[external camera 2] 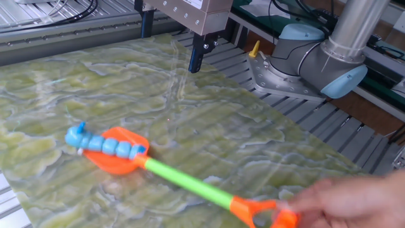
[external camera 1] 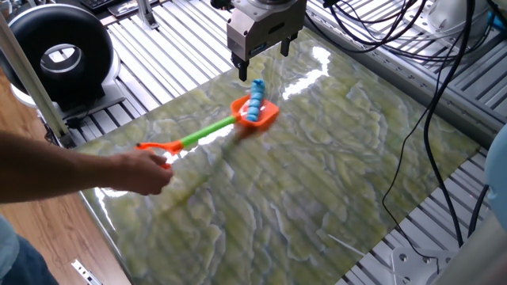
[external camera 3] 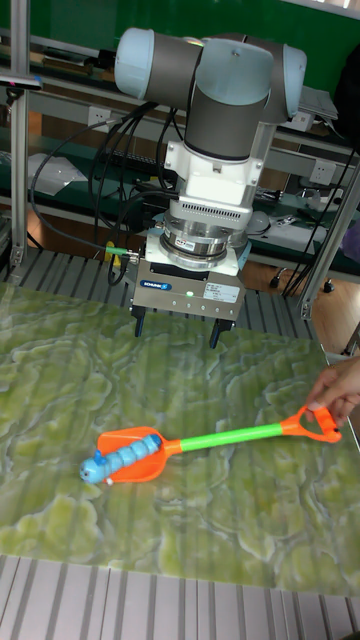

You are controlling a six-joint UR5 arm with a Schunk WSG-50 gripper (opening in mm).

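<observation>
A person's hand (external camera 1: 143, 172) grips the orange handle of a toy shovel, whose green shaft (external camera 1: 207, 131) leads to an orange scoop (external camera 2: 117, 166). Across the scoop lies a blue segmented caterpillar toy (external camera 2: 104, 144), its head reaching past the edge. A shadow below suggests that the shovel is held above the sheet. My gripper (external camera 3: 176, 329) hangs over the far part of the table, its two dark fingers (external camera 3: 217, 333) wide apart and nothing between them. In the third exterior view the shovel and toy are in front of it, not touching it.
A glossy green marbled sheet (external camera 1: 333, 182) covers the slatted metal table and is otherwise mostly bare. Black cables (external camera 1: 432, 119) run down the right side. A black ring-shaped object (external camera 1: 55, 59) stands at the left, and a small yellow cone (external camera 2: 254, 49) sits by the robot base.
</observation>
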